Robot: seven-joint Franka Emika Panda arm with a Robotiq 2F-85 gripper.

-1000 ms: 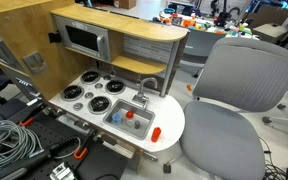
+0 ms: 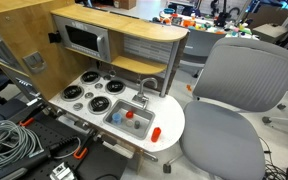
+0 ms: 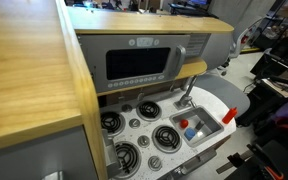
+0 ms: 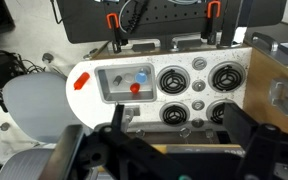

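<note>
My gripper is seen only in the wrist view, above the toy kitchen counter. Its dark fingers stand wide apart, with nothing visible between them. A grey sink (image 2: 141,127) is set in the counter, with a small red item (image 4: 136,88) and a blue item (image 4: 141,77) in it. On the white counter beside the sink lies an orange-red object (image 4: 82,80), also visible in exterior view 1 near the rounded end. A tall faucet (image 2: 142,91) rises behind the sink. Neither exterior view clearly shows the gripper.
Several burners (image 4: 226,76) lie beside the sink. Above the back of the counter are a microwave (image 3: 139,63) and a wooden shelf (image 2: 137,65). Grey chairs (image 2: 229,110) stand close to the rounded end. Cables (image 2: 9,143) lie on the black table.
</note>
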